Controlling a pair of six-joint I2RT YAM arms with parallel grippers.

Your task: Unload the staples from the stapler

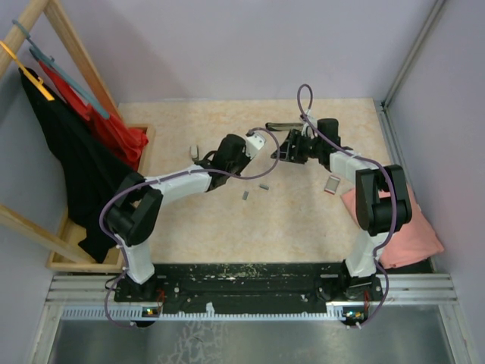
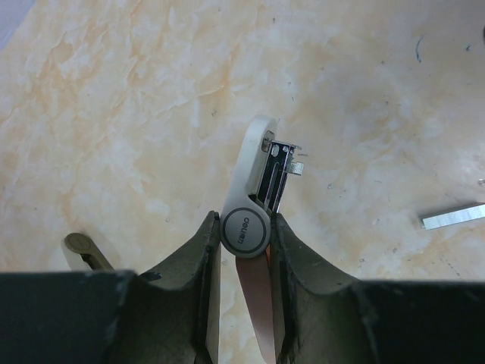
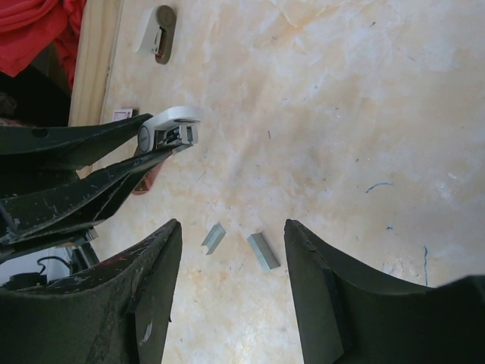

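Note:
The white stapler [image 2: 247, 171] with a round logo is held between the fingertips of my left gripper, which is shut on it. Its dark metal staple channel [image 2: 273, 176] sticks out along one side, with a small bright metal piece at the end. In the right wrist view the stapler [image 3: 168, 127] is clear of the table. My right gripper stands open with nothing between its fingers. Beyond its fingertips two grey staple strips, one [image 3: 214, 238] on the left and one [image 3: 263, 251] on the right, lie apart on the table. Whether staples remain inside the channel cannot be told.
A small white and brown object [image 1: 194, 152] lies at the back left. A dark elongated item [image 1: 283, 127] rests behind the right gripper, and a small flat box [image 1: 332, 184] lies to the right. Pink cloth [image 1: 409, 227] covers the right edge. The front middle is clear.

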